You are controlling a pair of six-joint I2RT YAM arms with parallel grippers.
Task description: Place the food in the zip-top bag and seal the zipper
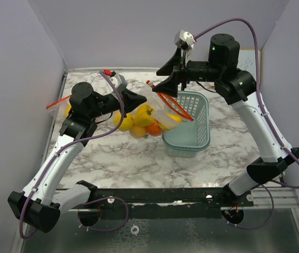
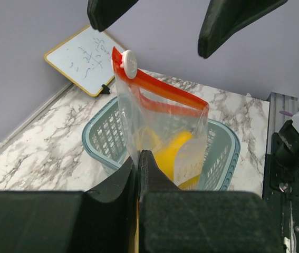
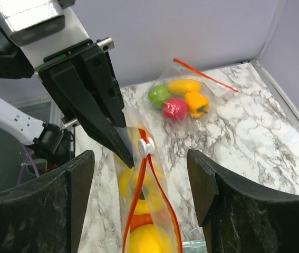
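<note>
A clear zip bag (image 1: 144,118) with yellow, orange and other food hangs from my left gripper (image 1: 137,100), which is shut on its upper edge. In the left wrist view the red zipper (image 2: 170,95) runs along the bag top, with a white slider (image 2: 129,64) at one end. My right gripper (image 1: 173,76) is open above that end; its fingertips frame the slider in the right wrist view, nothing held between them.
A pale green basket (image 1: 189,139) stands right of the bag. A second filled bag (image 3: 178,100) lies on the marble table (image 1: 102,168). A whiteboard (image 2: 80,58) stands at the back.
</note>
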